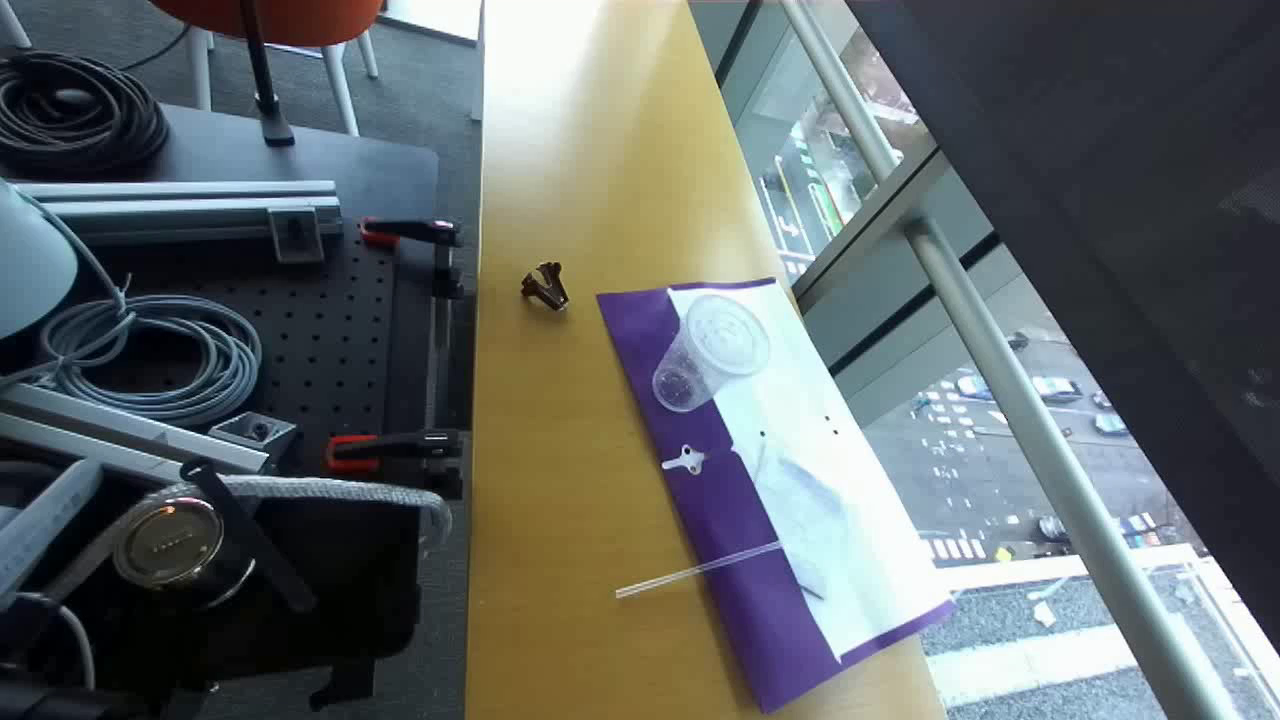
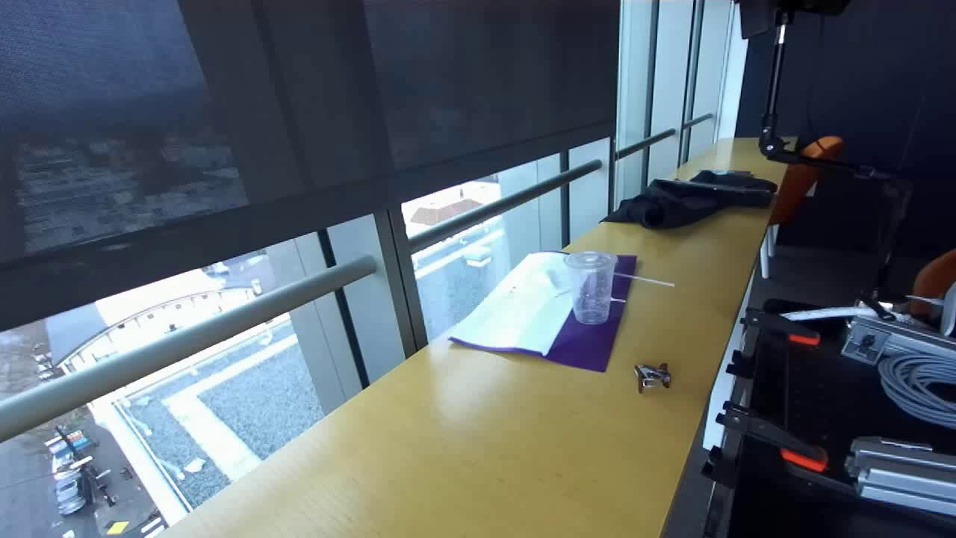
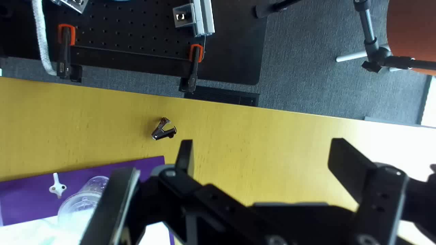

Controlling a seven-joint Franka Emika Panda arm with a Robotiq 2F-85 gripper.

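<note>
My gripper stands wide open above the wooden table, nothing between its fingers; neither exterior view shows it. A small dark staple remover lies on bare wood, left of the gripper in the wrist view. A clear plastic cup stands on a purple folder with white paper on it. On the folder's purple strip rests a small white key-like piece. A clear straw lies partly on the folder, partly on the table. In the wrist view, the gripper's left side covers part of the cup and folder.
The table is long and narrow, with a window rail along one side. Across a gap is a black cart with clamps and cables. Dark cloth lies farther along the table. Bare wood surrounds the staple remover.
</note>
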